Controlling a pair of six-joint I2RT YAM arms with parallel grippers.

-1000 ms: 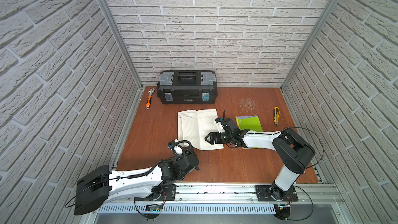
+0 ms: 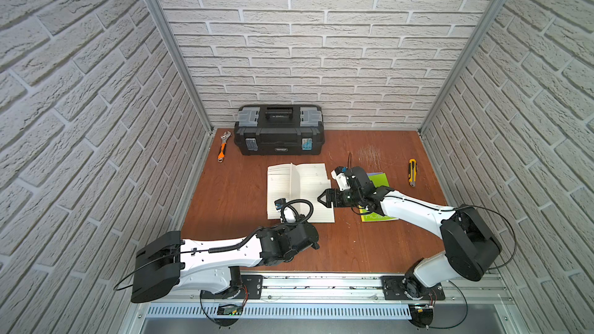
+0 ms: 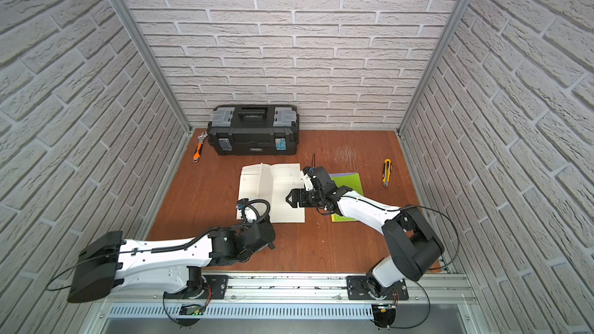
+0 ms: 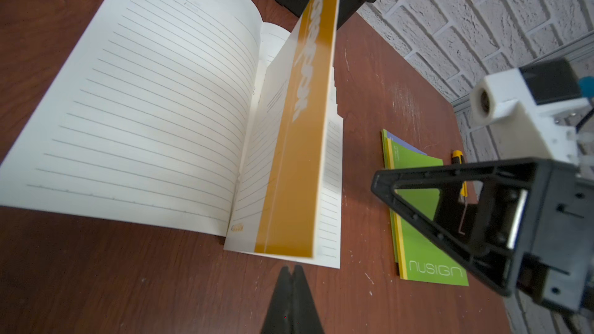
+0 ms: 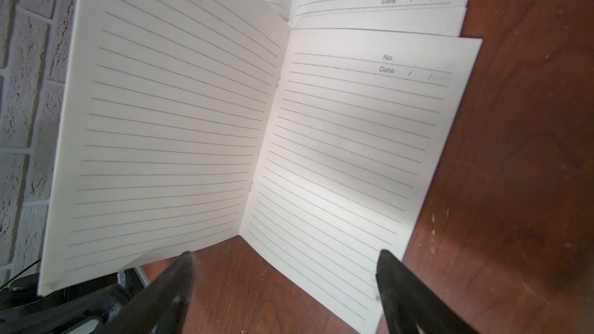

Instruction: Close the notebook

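The notebook (image 2: 314, 198) lies open on the table, lined pages spread to both sides. One raised leaf (image 4: 300, 148), with an orange printed strip, stands nearly upright between the left page (image 4: 142, 99) and the right page. Its lined side (image 5: 167, 130) shows in the right wrist view. My left gripper is shut with nothing showing between its fingers, just in front of the leaf's lower edge; whether it touches is unclear. My right gripper is open over the right page (image 5: 352, 130), with no paper gripped; it sits by the notebook's right edge from above.
A black toolbox (image 2: 279, 131) stands behind the notebook. Green notebooks (image 4: 427, 229) lie at the right, partly under my right arm. An adjustable wrench (image 2: 223, 146) lies far left and a yellow cutter (image 2: 412, 173) far right. Bare table lies in front.
The raised leaf has swung from leaning left to nearly upright. My left gripper has moved right and slightly away from the front edge; my right gripper has drawn back to the right.
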